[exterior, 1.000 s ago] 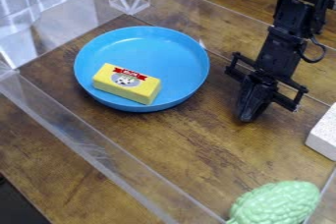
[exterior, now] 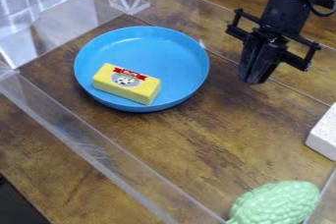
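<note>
The black gripper [exterior: 266, 53] hangs over the wooden table at the upper right, to the right of a blue plate [exterior: 176, 51]. Its fingers point down, and how far apart they stand is hard to make out. A yellow block [exterior: 128, 84] with a red-and-white label lies on the plate, toward its lower left.
A white block [exterior: 323, 130] sits at the right edge, and a green brain-shaped object [exterior: 273, 202] at the bottom right. Clear walls border the table's left side. The middle of the table [exterior: 197, 144] below the plate is bare wood.
The gripper has risen from low over the table to a higher position toward the back. The plate, yellow block and other objects have stayed where they were.
</note>
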